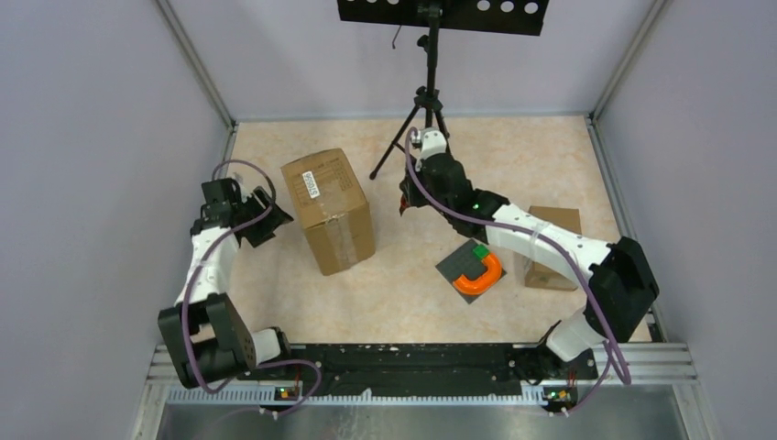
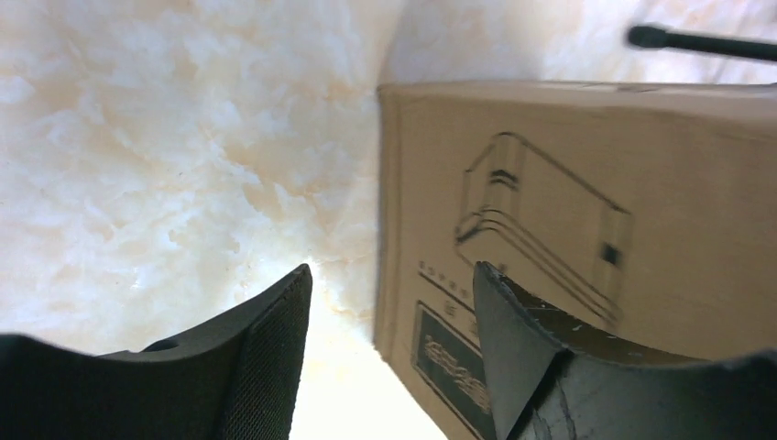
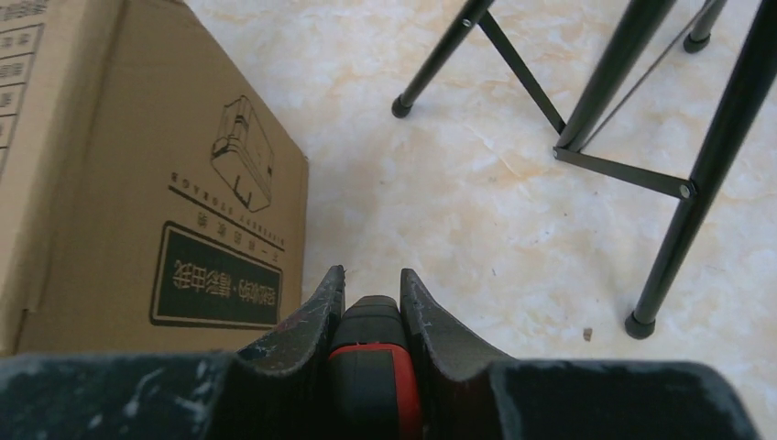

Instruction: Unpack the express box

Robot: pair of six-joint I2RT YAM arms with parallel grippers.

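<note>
The brown express box stands left of the table's middle, its taped face toward the front and a white label on its upper face. Close to its left side is my left gripper, fingers spread and nothing between them. In the left wrist view the box's printed side lies just beyond the gripper's right finger. Right of the box, in the air, my right gripper is shut on a black-and-red tool; its tip does not show clearly.
A smaller brown box sits at the right, partly behind my right arm. An orange holder on a grey plate lies right of the middle. Behind stands a black tripod. Front-centre table is bare.
</note>
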